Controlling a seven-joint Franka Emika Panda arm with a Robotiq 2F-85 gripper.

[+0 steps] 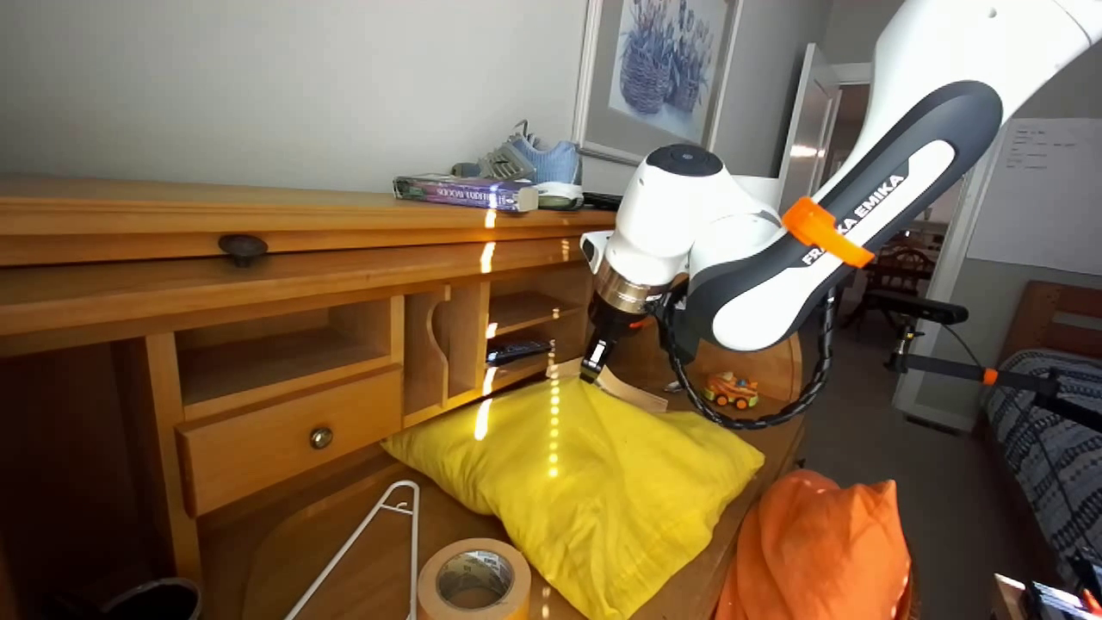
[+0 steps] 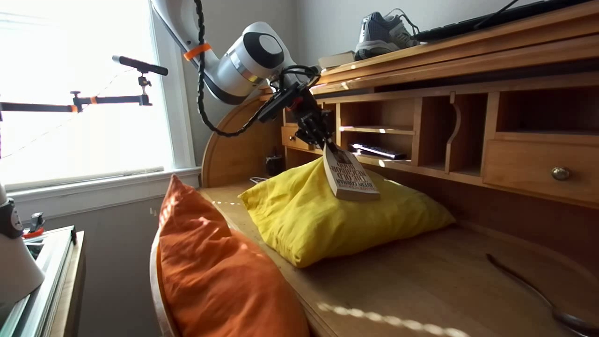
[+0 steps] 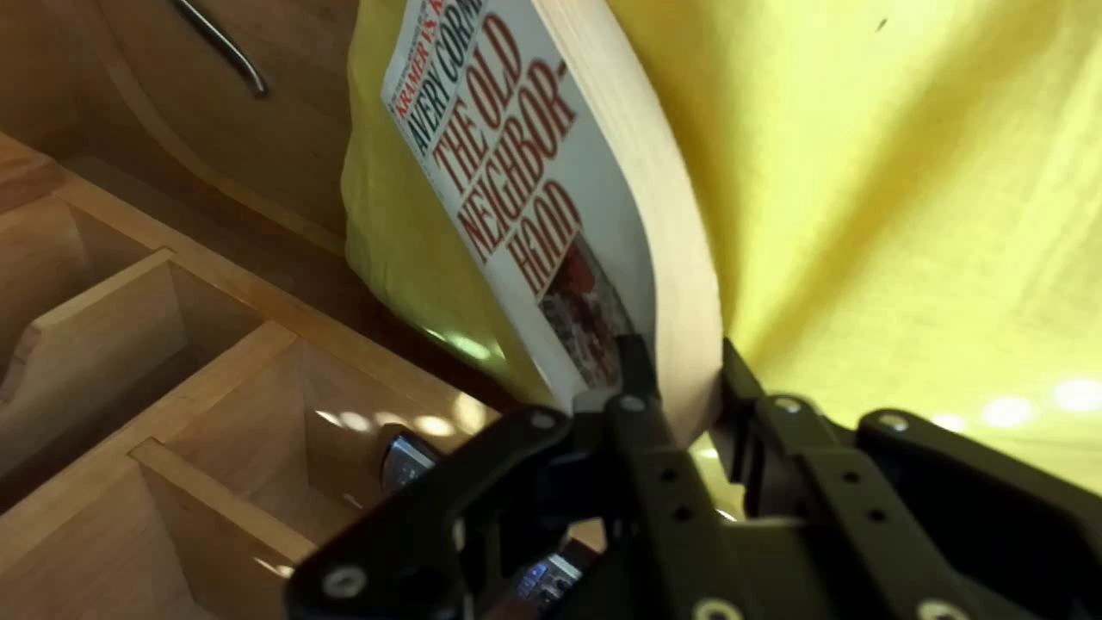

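A paperback book (image 2: 352, 179), "The Old Neighborhood", is tilted over the yellow pillow (image 2: 314, 224), its upper end raised and its lower end resting on or just above the cloth. At that upper end my gripper is shut on the book, one finger on the cover and the other behind it. The wrist view shows the printed cover and the pale page edges, bowed in a curve. In exterior view 1 the gripper (image 1: 591, 374) is over the pillow's far part, and the book is mostly hidden from that side.
Desk cubbyholes (image 2: 376, 118) holding a remote (image 2: 377, 151) stand close beside the pillow. An orange pillow (image 2: 224, 269) lies at the desk's outer side. A tape roll (image 1: 474, 580), a white hanger (image 1: 362, 537) and a toy car (image 1: 731, 391) are on the desk.
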